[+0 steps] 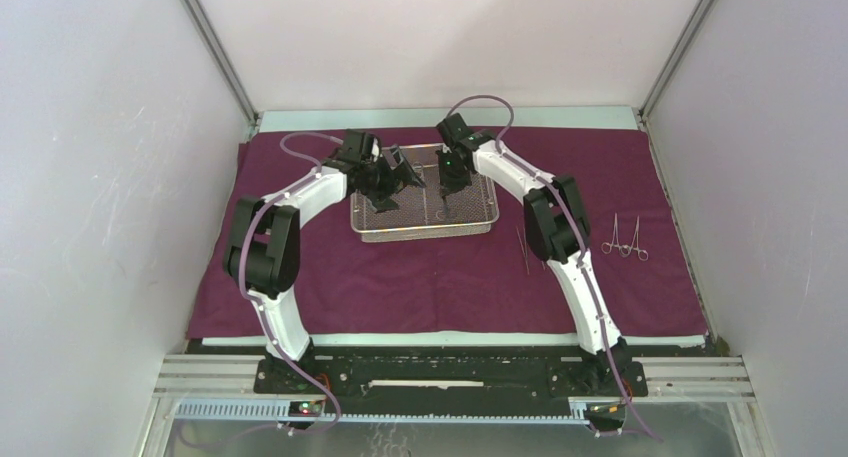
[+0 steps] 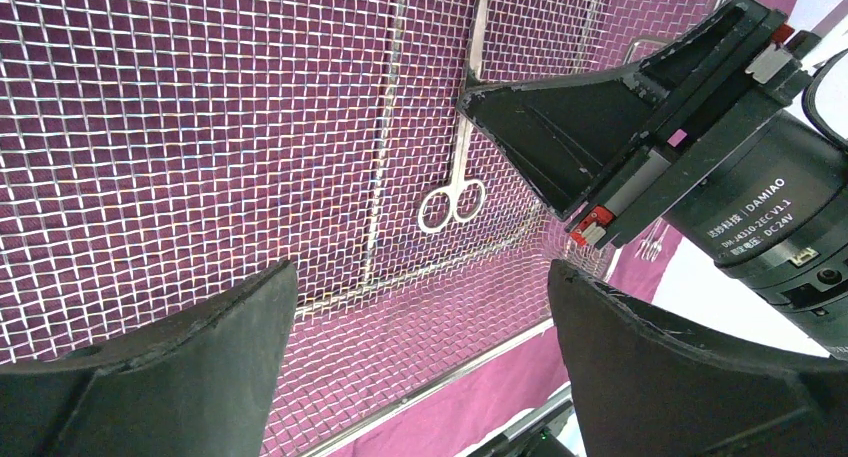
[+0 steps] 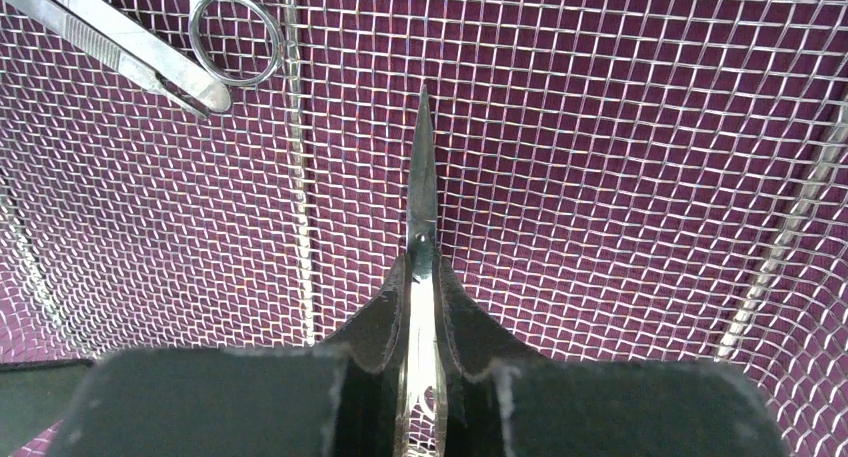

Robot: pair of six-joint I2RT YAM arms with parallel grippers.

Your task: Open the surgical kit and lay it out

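Scissors point(image 3: 423, 177) lie in the wire mesh tray point(image 1: 425, 234), blades up the right wrist view and finger rings point(image 2: 452, 202) plain in the left wrist view. My right gripper is down at them, its narrowed fingers on either side of the scissors near the pivot. Whether both fingers press on the metal cannot be made out. Over the tray's left part my left gripper stands open, only mesh visible between its fingers. Tweezers point(image 3: 120, 52) and a ring-handled instrument point(image 3: 275, 47) also lie in the tray.
Two ring-handled clamps point(image 1: 625, 245) lie on the maroon cloth point(image 1: 300, 312) at the right. A thin instrument point(image 1: 523, 250) is beside the right arm. Cloth in front of the tray is clear. Both arms reach over the tray close together.
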